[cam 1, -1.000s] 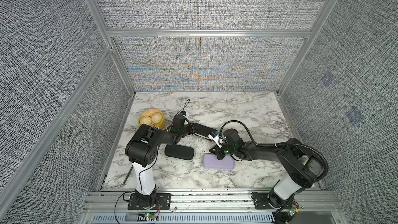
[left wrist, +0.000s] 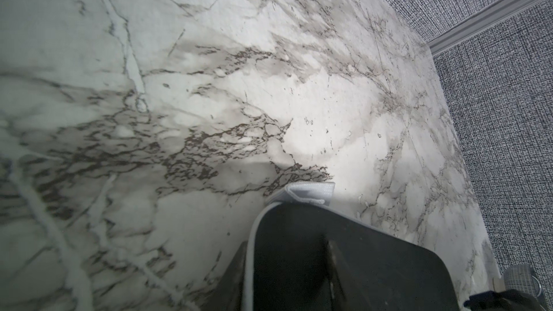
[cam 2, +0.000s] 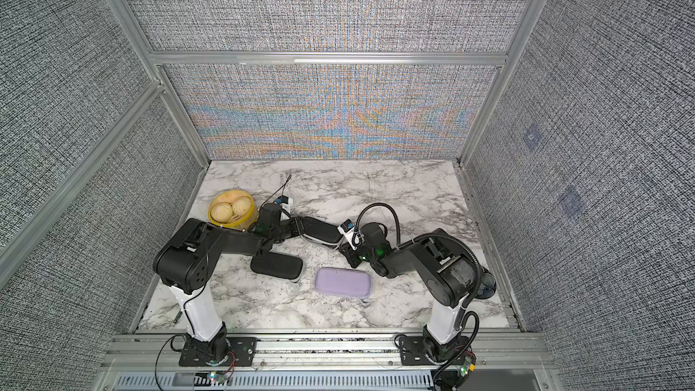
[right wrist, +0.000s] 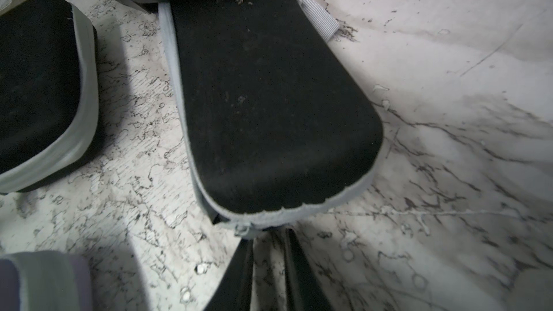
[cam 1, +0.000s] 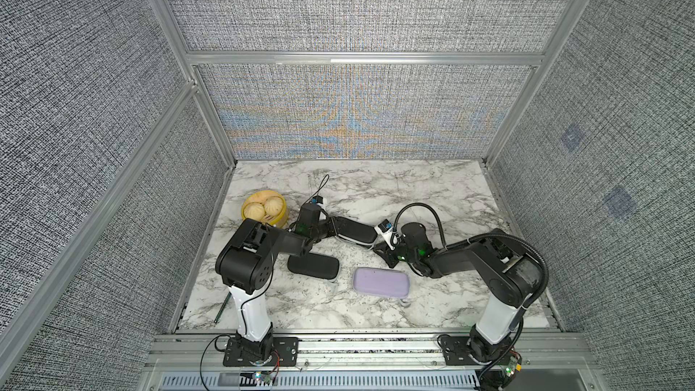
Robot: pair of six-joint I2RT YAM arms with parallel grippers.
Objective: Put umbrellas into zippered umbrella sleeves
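A black umbrella sleeve with pale edging (cam 1: 355,229) lies crosswise near the table's middle. My left gripper is at its left end, the sleeve's edge between the fingers; how firmly they press cannot be seen. At its right end my right gripper stands open and empty, tips just short of a small tab (right wrist: 244,230) at the sleeve's end. A second black sleeve (cam 1: 313,265) and a lilac one (cam 1: 381,282) lie closer to the front. No bare umbrella can be made out.
Behind the left arm stands a yellow bowl (cam 1: 283,213) with round buns. A dark thin stick (cam 1: 222,308) lies at front left. Dark rounded things (cam 2: 486,284) sit by the right wall. The back of the table is clear.
My right gripper has come in closer to the black sleeve's end. The left arm has barely moved; the sleeve it is at has turned slightly, showing its pale edge.
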